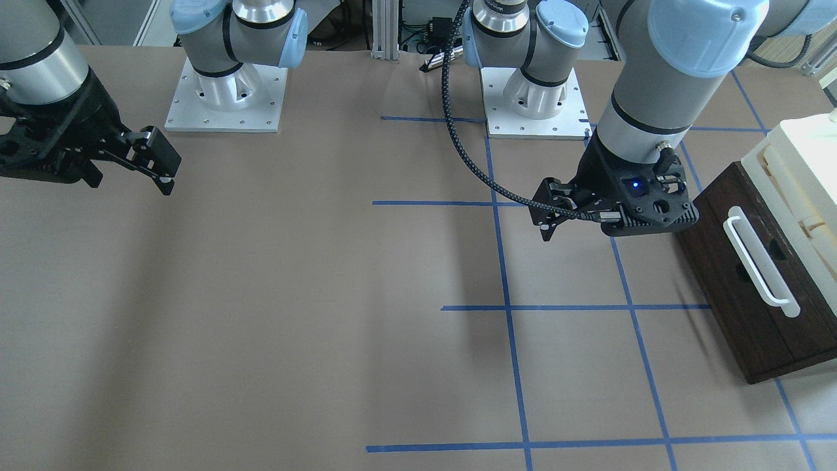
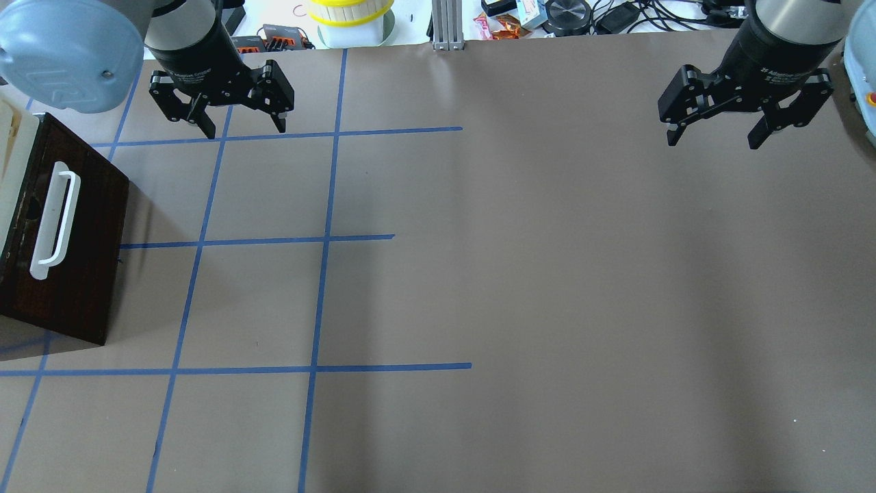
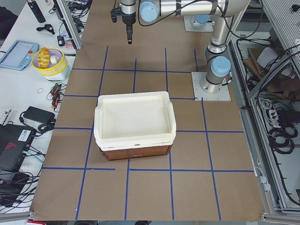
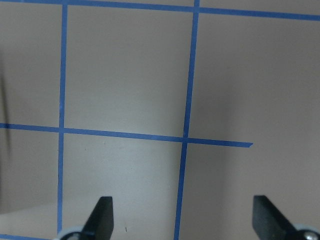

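My gripper (image 2: pixel 246 123) hangs over the blue-taped grid on the table, its fingers apart with nothing between them; in the left wrist view both fingertips (image 4: pixel 97 220) sit at the lower corners over bare floor of the grid. Beside it stands a dark wooden box (image 2: pixel 74 279) with a white handle (image 2: pixel 56 218) on its face and a cream tray-like top (image 3: pixel 133 117), seen also at the right of the front view.
A second arm's gripper (image 2: pixel 743 111) hangs across the table. Other arm bases (image 1: pixel 223 114) stand along the table's edge. A side bench (image 3: pixel 18 84) holds a yellow bowl, cables and electronics. The middle of the table is clear.
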